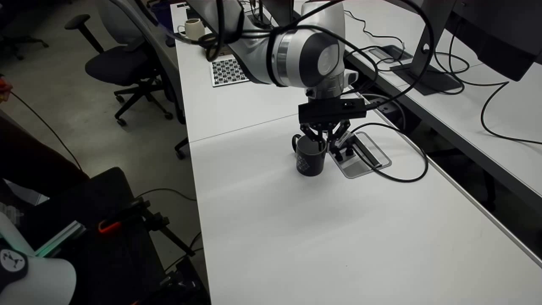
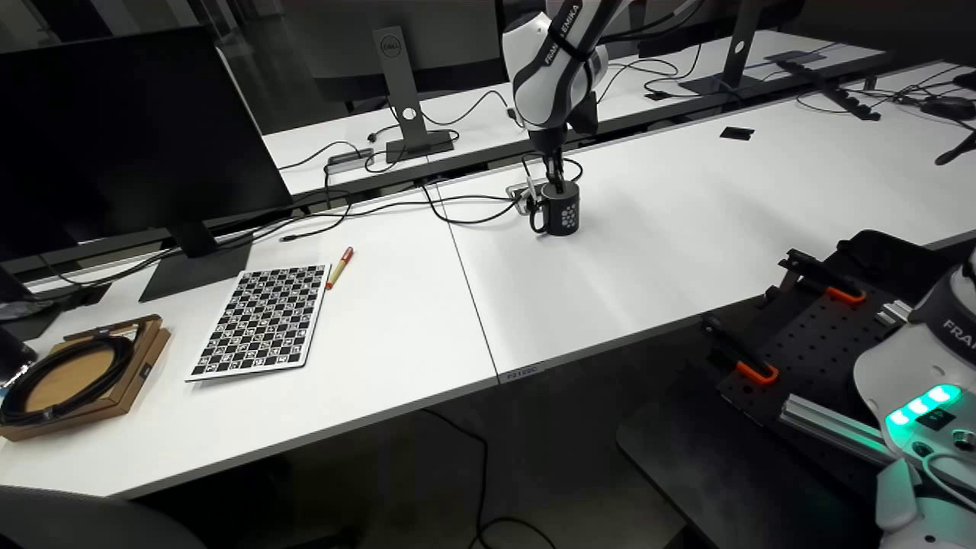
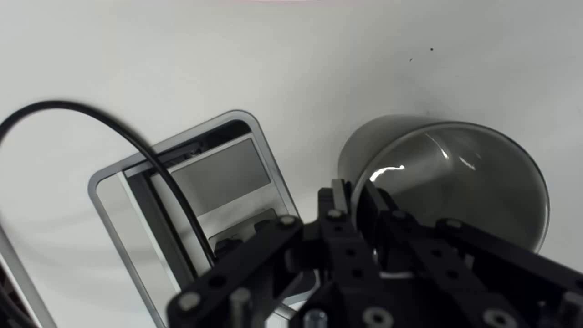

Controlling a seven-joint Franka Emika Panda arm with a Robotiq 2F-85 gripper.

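Observation:
A dark mug (image 1: 310, 158) with a light printed pattern stands on the white table, beside the metal cable hatch. Its handle points left in both exterior views. In the wrist view I look into the mug (image 3: 464, 169), which appears empty. My gripper is shut on the near part of its rim, one finger inside the mug and the other outside. From the side, the gripper (image 2: 555, 187) reaches down into the top of the mug (image 2: 563, 210). The mug's base touches the table.
Close by, the hatch (image 1: 373, 157) has a black cable (image 1: 424, 167) looping over it. A checkered board (image 2: 265, 320) and a red-yellow pen (image 2: 339, 268) lie on another table part. Monitors stand behind. Broad table space in front of the mug is clear.

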